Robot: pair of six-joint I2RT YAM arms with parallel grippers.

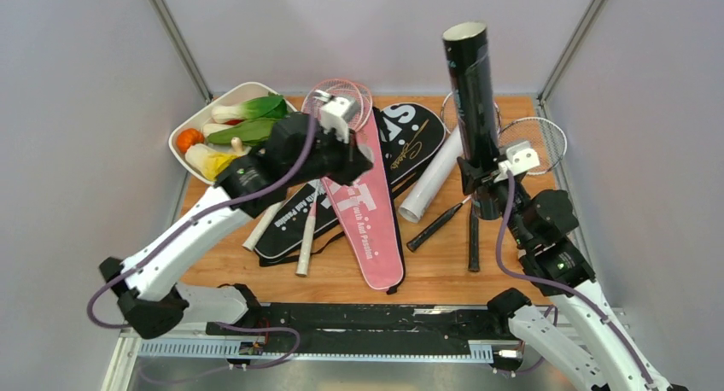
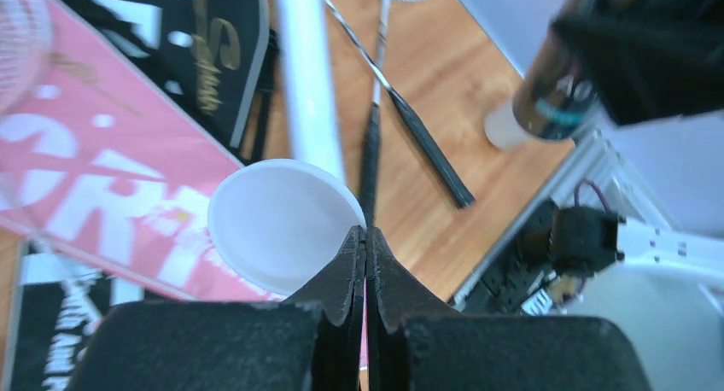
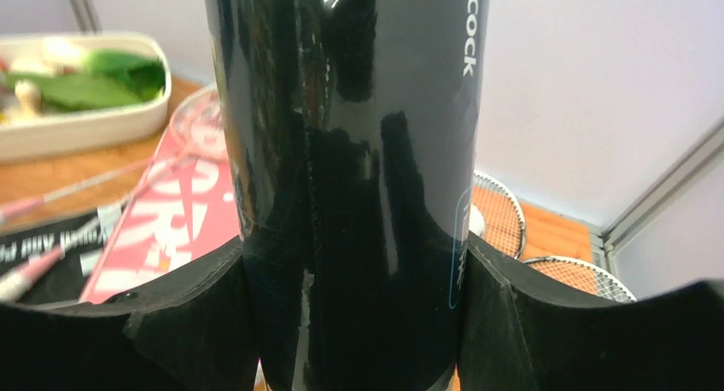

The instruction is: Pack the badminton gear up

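Note:
My left gripper is shut on the rim of a white round lid (image 2: pixel 282 224), above the bags. My right gripper is shut around a tall black shuttlecock tube (image 1: pixel 468 84), held upright at right, its top open in the top view. A pink racket bag (image 1: pixel 367 229) lies over a black bag (image 1: pixel 414 135). Pink rackets (image 1: pixel 307 237) lie on and beside them, partly hidden by my left arm. Black-handled rackets (image 1: pixel 431 230) lie at right, beside a white tube (image 1: pixel 418 199).
A white bin (image 1: pixel 192 126) of vegetables stands at the back left. The wooden table (image 1: pixel 209 267) has bare room at the front left and front right. Walls and rails border it.

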